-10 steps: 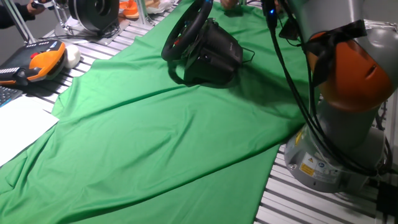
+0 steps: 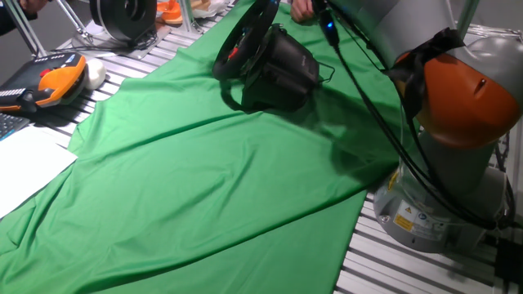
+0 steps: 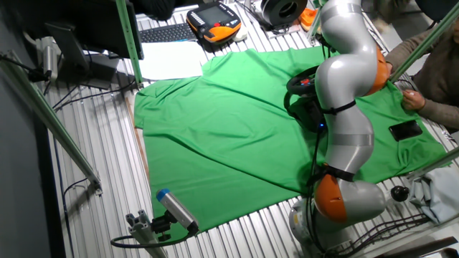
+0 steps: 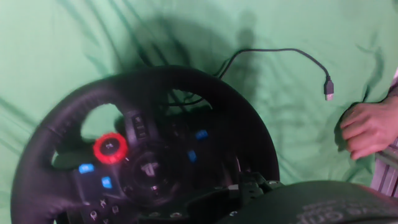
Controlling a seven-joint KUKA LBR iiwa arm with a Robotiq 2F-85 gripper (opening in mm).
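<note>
A black racing steering wheel (image 2: 246, 39) with its dark base (image 2: 282, 73) stands on the green cloth (image 2: 180, 163). Seen from the wrist, the wheel (image 4: 149, 174) fills the lower left, with a red dial and blue buttons on its face. Its cable (image 4: 273, 50) curves away to the right and ends in a bare USB plug (image 4: 329, 90) on the cloth. Part of my gripper shows low in the wrist view, overlapping the wheel's lower right; whether its fingers touch the wheel is unclear. Both exterior views leave the gripper hidden or out of frame.
A person's hand (image 4: 370, 127) rests on the cloth near the plug. A phone (image 3: 406, 130) lies on the cloth's right part. White paper (image 3: 171, 60) and an orange-black teach pendant (image 3: 214, 24) lie beyond the cloth's far edge. Most of the cloth left of the wheel is clear.
In exterior view 1 my arm has shifted left and down toward the steering wheel. The wheel stays put. More of the person's hand has come into view at the top.
</note>
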